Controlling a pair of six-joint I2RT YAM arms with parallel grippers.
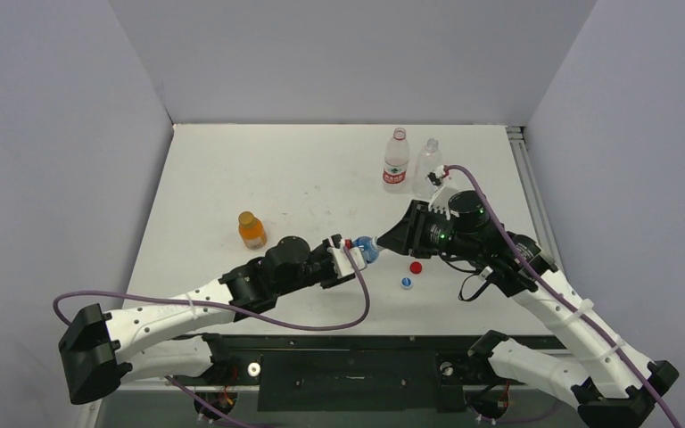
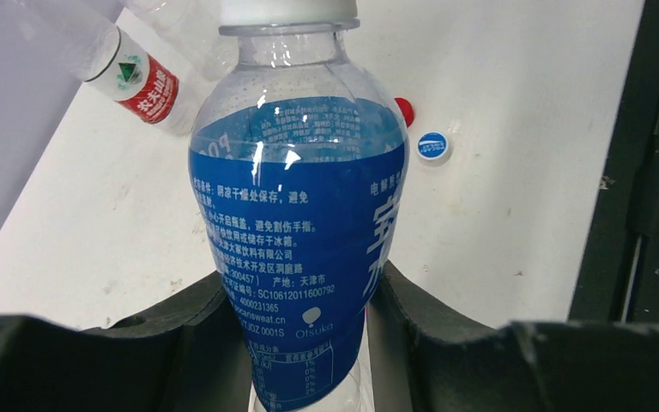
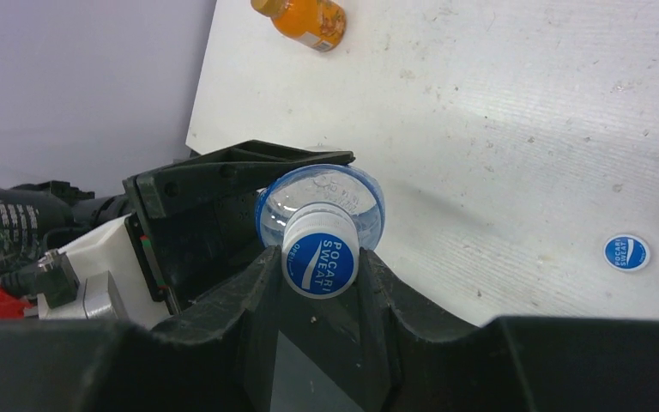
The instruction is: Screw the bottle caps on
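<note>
My left gripper is shut around the lower body of a clear bottle with a blue label [image 2: 300, 215]. The bottle is held tilted above the table, its neck towards my right gripper. On its neck sits a white cap, which shows a blue printed top in the right wrist view. My right gripper is shut on this cap, one finger at each side. How tightly the cap is threaded cannot be told. Loose on the table lie a blue-and-white cap [image 1: 407, 283] and a red cap [image 1: 416, 267].
Two uncapped-looking clear bottles stand at the back right: one with a red-and-white label [image 1: 396, 160], one plain bottle [image 1: 427, 168]. An orange bottle [image 1: 251, 232] with its cap on stands at the left. The table's back left is clear.
</note>
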